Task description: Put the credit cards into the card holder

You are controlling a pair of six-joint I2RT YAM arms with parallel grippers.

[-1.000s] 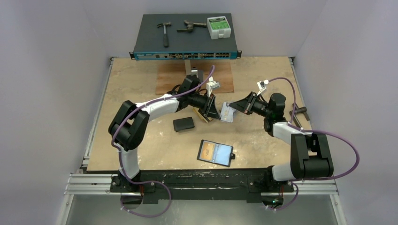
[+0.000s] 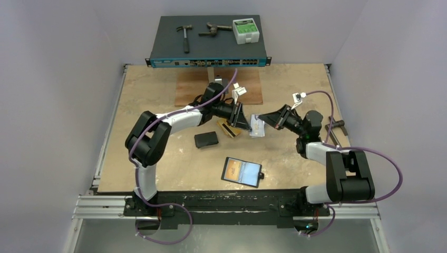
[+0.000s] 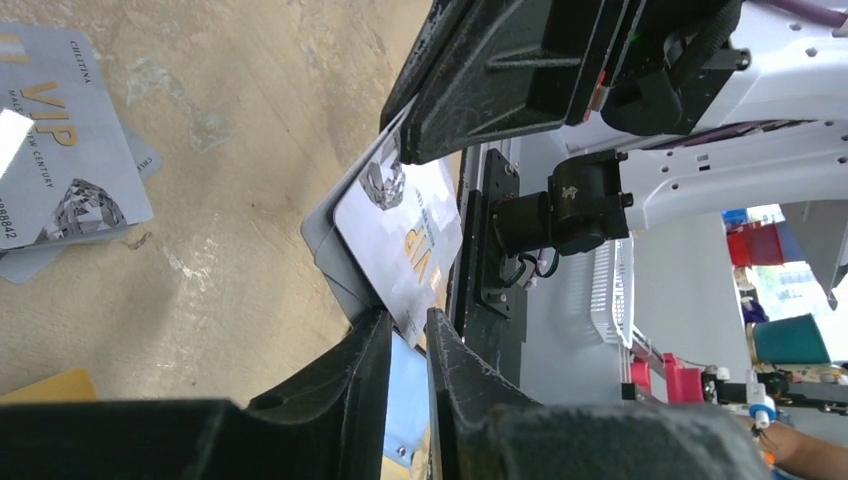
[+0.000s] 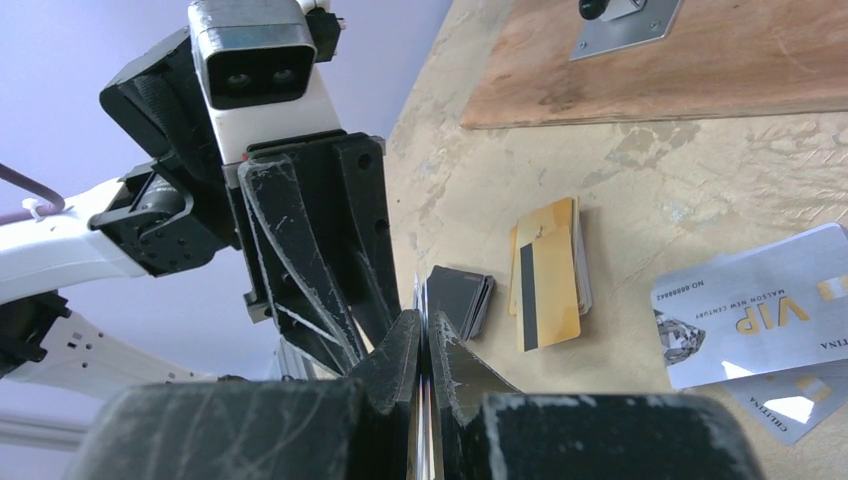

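My right gripper is shut on silver VIP cards, seen at an angle in the left wrist view with a grey layer behind the front card. The right wrist view shows them edge-on as a thin line. My left gripper has its fingers apart, one to each side of the cards' lower corner; contact cannot be made out. Other silver VIP cards lie on the table, beside a gold card stack and a black stack. The card holder lies open near the front edge, orange and pale blue inside.
A wooden board and a dark rack unit stand at the back. A hammer lies by the right edge. Bare table surrounds the card holder, and the left side is clear.
Over the last second, my left gripper has shifted slightly to the right and its arm with it. The held cards have turned a little, while the right gripper has barely moved.
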